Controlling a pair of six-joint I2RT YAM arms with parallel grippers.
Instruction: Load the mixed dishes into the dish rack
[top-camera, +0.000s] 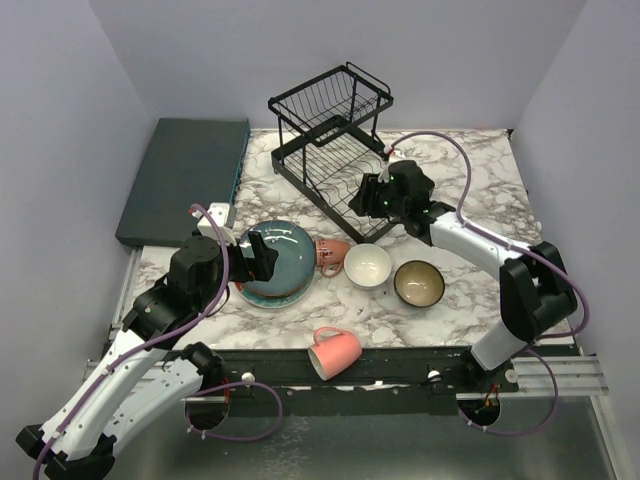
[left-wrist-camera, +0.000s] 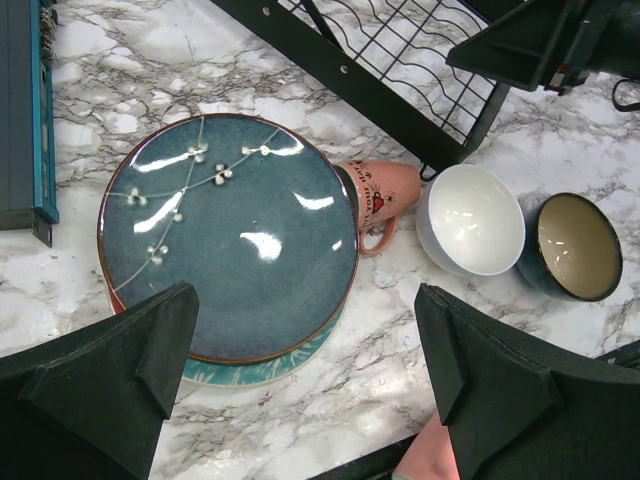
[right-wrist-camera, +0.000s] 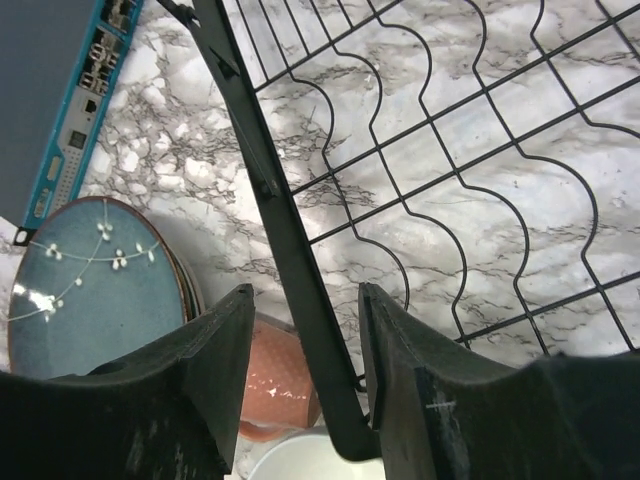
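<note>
My left gripper (top-camera: 258, 258) stands open above stacked plates, a teal one (top-camera: 282, 250) on top. A pink patterned mug (top-camera: 330, 251) lies beside them. A white bowl (top-camera: 368, 264) and an olive bowl (top-camera: 419, 283) sit in front of the black rack (top-camera: 305, 177). Another pink mug (top-camera: 336, 354) lies on its side at the table's front edge. My right gripper is over the rack's lower tier, fingers apart, with nothing visible between them but the rack's frame below.
A dark flat box (top-camera: 182, 180) lies at the left back. Marble table (top-camera: 480, 180) is clear at the right. The rack's upper basket rises at the back.
</note>
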